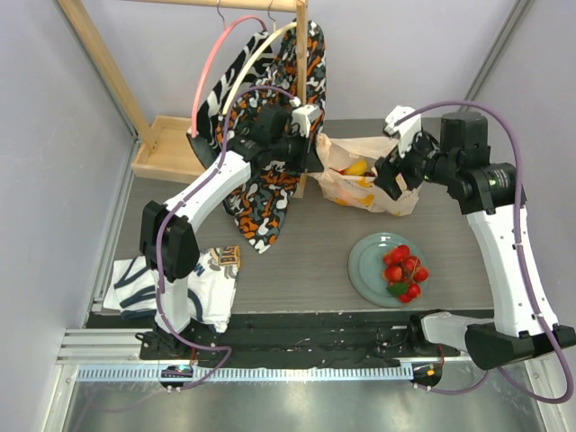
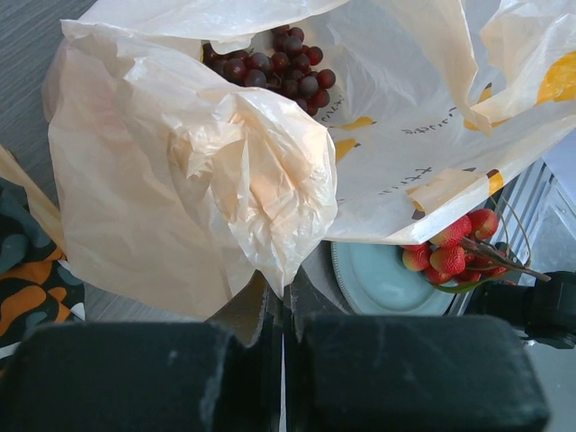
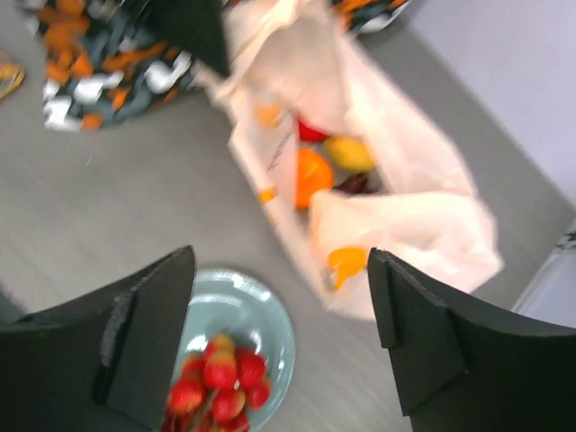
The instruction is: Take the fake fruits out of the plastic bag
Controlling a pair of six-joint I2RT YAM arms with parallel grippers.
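Observation:
The pale plastic bag (image 1: 346,191) lies open near the back of the table, its left corner pinched in my left gripper, which is shut on the gathered film. Inside the bag, dark grapes (image 2: 286,70) show in the left wrist view. The right wrist view shows an orange (image 3: 312,175), a yellow fruit (image 3: 350,154) and a bit of red in it. My right gripper is open and empty, above the bag's right side. A bunch of red strawberries (image 1: 406,273) lies on the blue-green plate (image 1: 364,279).
A wooden rack (image 1: 171,153) with patterned cloths (image 1: 270,211) hanging from it stands at the left and back. Folded black-and-white cloth (image 1: 193,292) lies at front left. Table between that cloth and the plate is clear.

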